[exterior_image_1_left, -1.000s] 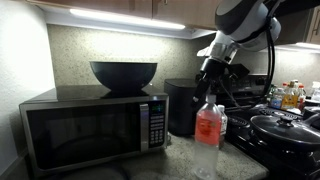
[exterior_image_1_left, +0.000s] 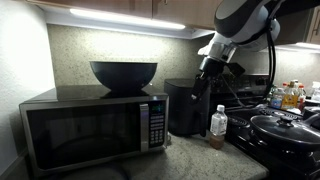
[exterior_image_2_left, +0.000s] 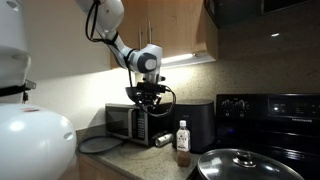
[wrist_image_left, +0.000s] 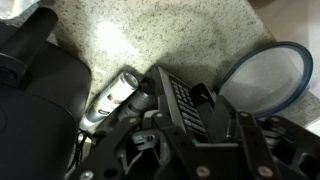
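Observation:
Above the counter hangs my gripper (exterior_image_1_left: 213, 72), pointing down near the microwave (exterior_image_1_left: 95, 135) and clear of the bottle. In the wrist view, its dark fingers are spread at the bottom, and I see nothing held between them. The microwave's keypad (wrist_image_left: 185, 103) shows below and beyond them. A bottle with a white cap and brownish contents (exterior_image_2_left: 183, 143) stands upright on the counter (exterior_image_2_left: 140, 163). A silver cylinder (wrist_image_left: 114, 96) lies beside the microwave. On top of the microwave rests a wide black bowl (exterior_image_1_left: 124, 75).
A black appliance (exterior_image_1_left: 186, 105) stands right of the microwave. The stove holds a lidded pan (exterior_image_2_left: 245, 165), with several bottles (exterior_image_1_left: 290, 96) behind. A round, blue-rimmed plate (wrist_image_left: 268, 80) lies in front of the microwave. Cabinets (exterior_image_2_left: 187, 30) hang overhead. Counter in front of the bottle is clear.
A clear bottle with an orange label, close to the exterior camera, has moved right and out of view. The arm has barely moved.

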